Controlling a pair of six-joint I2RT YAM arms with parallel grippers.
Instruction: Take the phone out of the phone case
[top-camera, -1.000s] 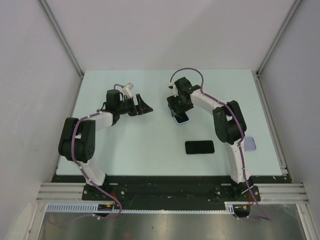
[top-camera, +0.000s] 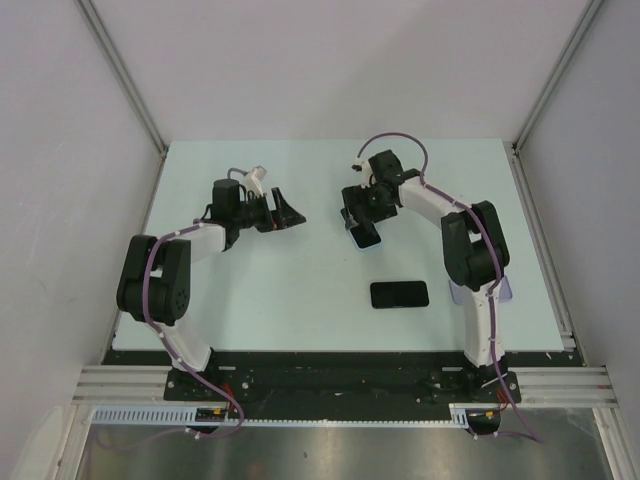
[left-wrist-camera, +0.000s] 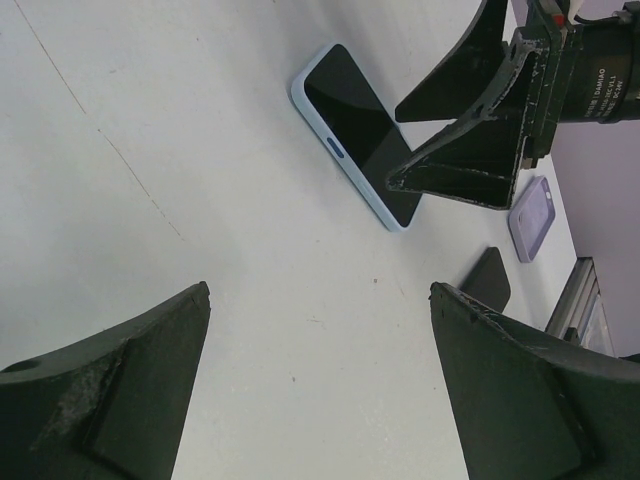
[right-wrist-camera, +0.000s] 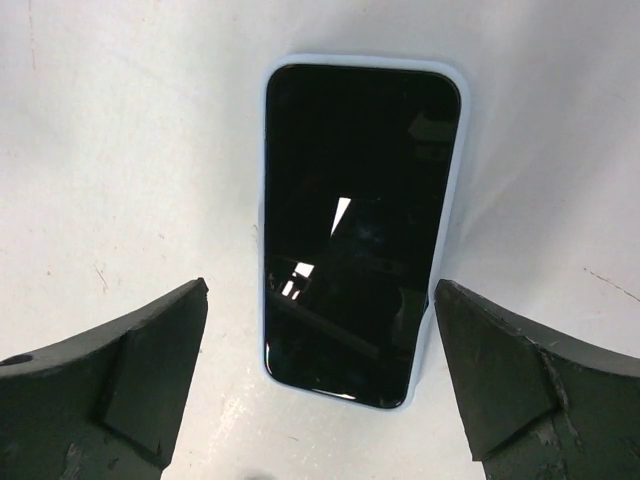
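Note:
A black phone in a pale blue case (top-camera: 363, 234) lies on the table beneath my right gripper, seen whole in the right wrist view (right-wrist-camera: 355, 230) and from the side in the left wrist view (left-wrist-camera: 350, 130). My right gripper is open, its fingers either side of the phone, above it. My left gripper (top-camera: 285, 210) stands open over the table to the left of the phone, nothing between its fingers.
A second black rectangular item (top-camera: 399, 294) lies nearer the front. A pale lilac tray (left-wrist-camera: 532, 218) is at the right, partly behind the right arm in the top view. The middle and left front of the table are clear.
My right arm has shifted to the right over the phone, uncovering more of the tray in the top view. My left arm has not moved.

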